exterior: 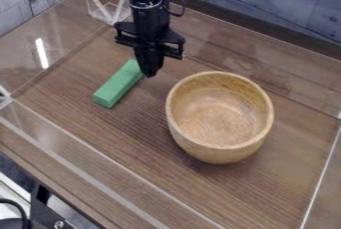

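Note:
A dark robot gripper (150, 56) hangs over the upper middle of the wooden table, just above and right of a green rectangular block (118, 86) lying at a slant. Whether its fingers are apart or closed is hard to make out. A large tan bowl (220, 133) sits to the right of the block.
The wooden table (120, 163) is clear at the lower left and lower right. A clear plastic object (107, 6) is at the back left, near the table's edge. A dark wall stands behind at the top right.

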